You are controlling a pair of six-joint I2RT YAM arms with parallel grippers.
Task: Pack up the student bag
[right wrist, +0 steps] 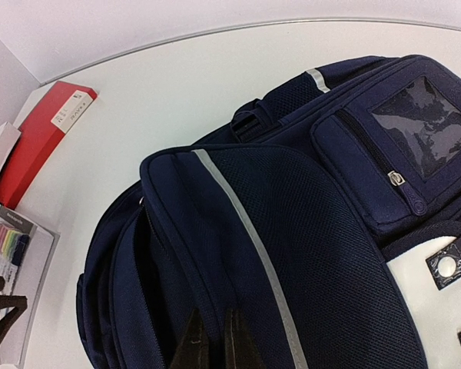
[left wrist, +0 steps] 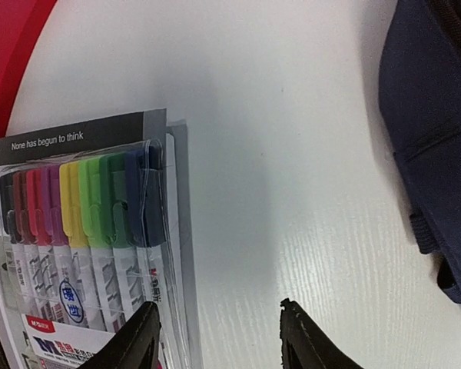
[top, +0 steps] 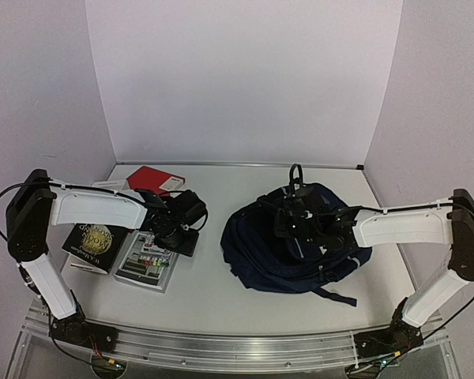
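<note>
The dark blue student bag lies on its side on the right of the table, its mouth spread apart. My right gripper is shut on the edge of the bag's front flap, which runs up from between its fingertips. To the left lies a clear case of coloured markers on a grey book with a dark strip; several caps show in the left wrist view. My left gripper hangs open over the case's right edge, one finger in front of the markers and the other over bare table. Nothing is between them.
A black book with a gold emblem lies left of the case. Behind it is a red box-like book, beside a white book in the right wrist view. Bare table separates case and bag.
</note>
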